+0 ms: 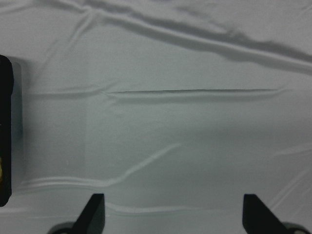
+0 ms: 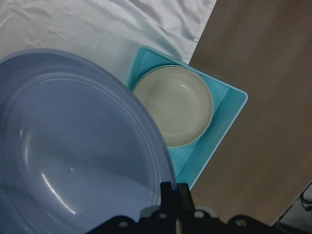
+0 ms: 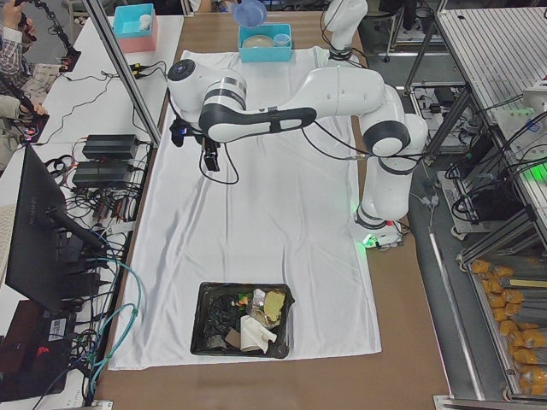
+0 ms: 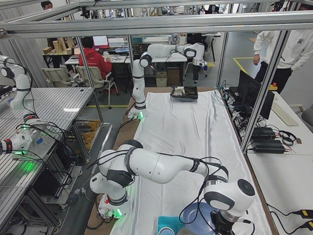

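Note:
A blue bowl (image 2: 63,136) is held by its rim in my right gripper, which is shut on it, above a turquoise tray (image 2: 219,136) with a cream dish (image 2: 173,105) inside. In the camera left view that tray (image 3: 265,55) is at the far end of the cloth, with a small light blue cup (image 3: 282,40). My left gripper stands open over bare white cloth (image 1: 185,136). A black bin (image 3: 209,316) holding scraps and paper lies at the other end of the cloth.
The middle of the white cloth is clear. A monitor (image 3: 38,239) and cables line the left side; a metal-topped bench (image 3: 479,60) stands to the right.

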